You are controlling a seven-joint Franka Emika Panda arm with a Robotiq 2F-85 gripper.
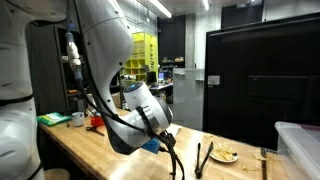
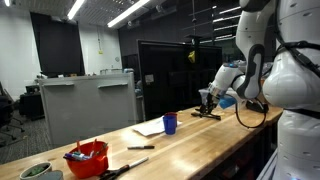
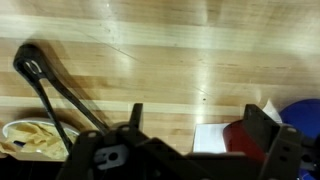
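Observation:
In the wrist view my gripper stands open over bare wood, nothing between its fingers. To its left lie black tongs (image 3: pixel 52 82), partly over a bowl of yellowish food (image 3: pixel 35 133). At the lower right are a blue round thing (image 3: pixel 302 115) and a red one, partly hidden by the gripper. In exterior view 1 the white arm (image 1: pixel 130 75) leans over the table, and its fingers are hard to make out. The tongs (image 1: pixel 204 160) and the food bowl (image 1: pixel 224 154) are to its right there.
A blue cup (image 2: pixel 169 123) stands near white paper (image 2: pixel 148 127) in exterior view 2. Nearer are a red pot (image 2: pixel 88 162), a black-handled utensil (image 2: pixel 122 170) and small bowls (image 2: pixel 40 170). The front of the table (image 2: pixel 200 145) also holds a black marker.

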